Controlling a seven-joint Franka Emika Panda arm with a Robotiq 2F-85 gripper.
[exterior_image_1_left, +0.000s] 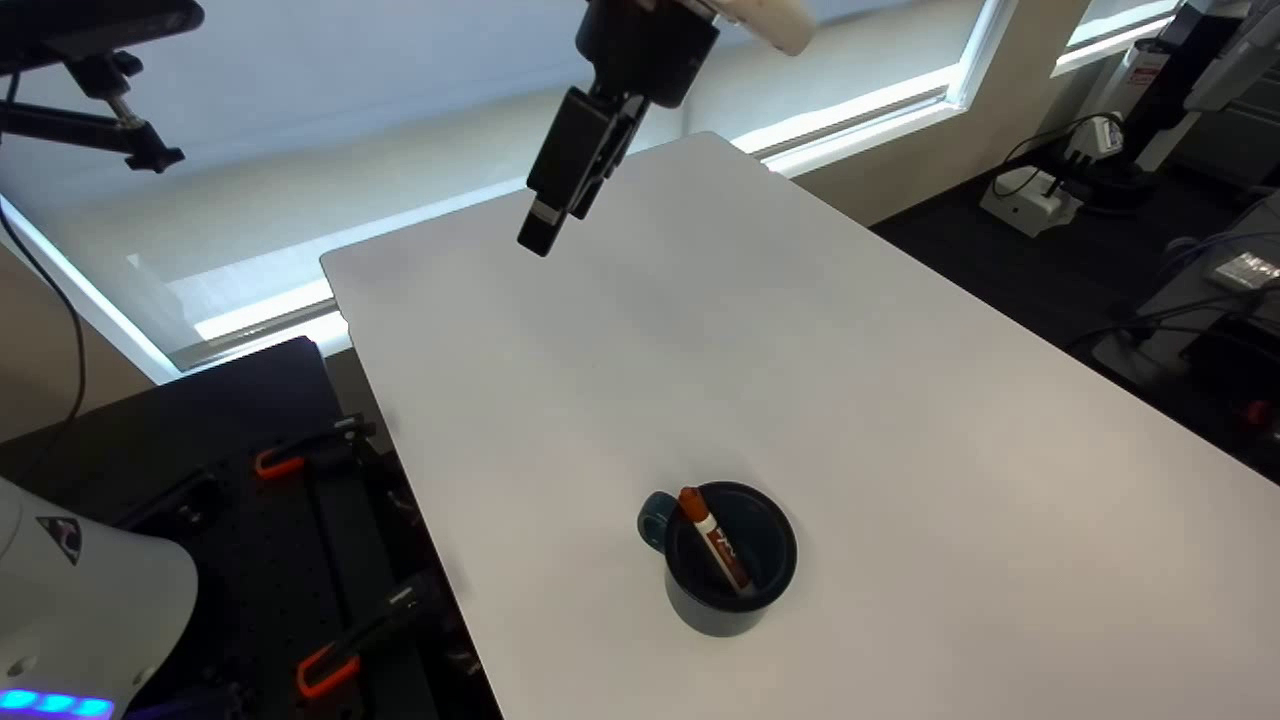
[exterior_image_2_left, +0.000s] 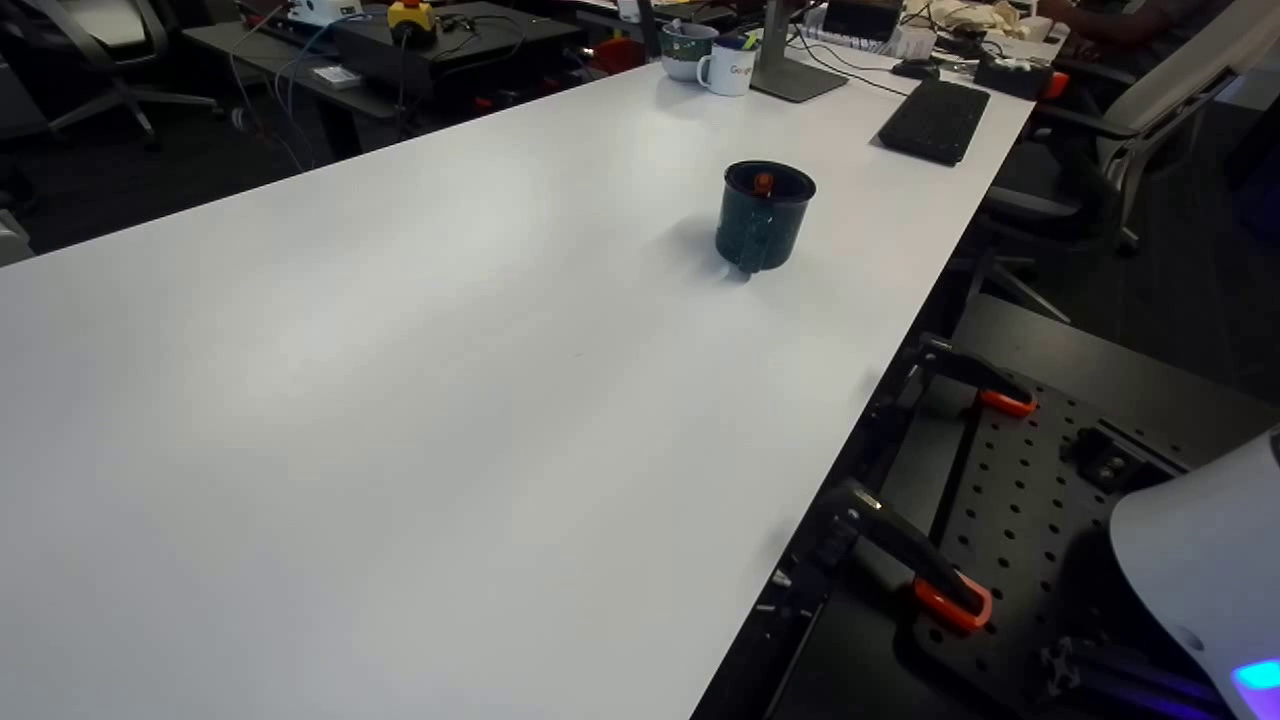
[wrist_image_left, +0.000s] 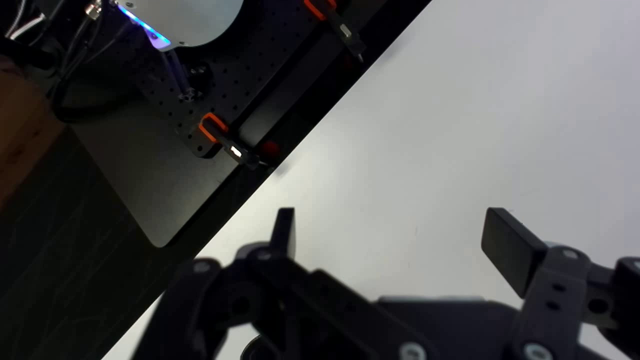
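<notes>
A dark teal mug (exterior_image_1_left: 726, 614) stands upright on the white table, its handle turned towards the table's left edge in exterior view 1. Leaning inside it is a marker (exterior_image_1_left: 720, 546) with an orange-brown cap and a white and brown body. In exterior view 2 the mug (exterior_image_2_left: 758, 234) shows only the marker's cap (exterior_image_2_left: 763, 184) above its inside. High over the table, well away from the mug, my gripper (exterior_image_1_left: 559, 226) hangs tilted. Between its widely spread fingers in the wrist view there is only bare table, so it is open and empty.
The white table (exterior_image_1_left: 912, 396) is mostly bare around the mug. Clamps (exterior_image_2_left: 954, 600) with orange parts grip its edge beside the robot base (exterior_image_1_left: 84, 600). A white mug (exterior_image_2_left: 728, 70), a grey-green bowl (exterior_image_2_left: 687, 50) and a keyboard (exterior_image_2_left: 936, 120) sit at one far end.
</notes>
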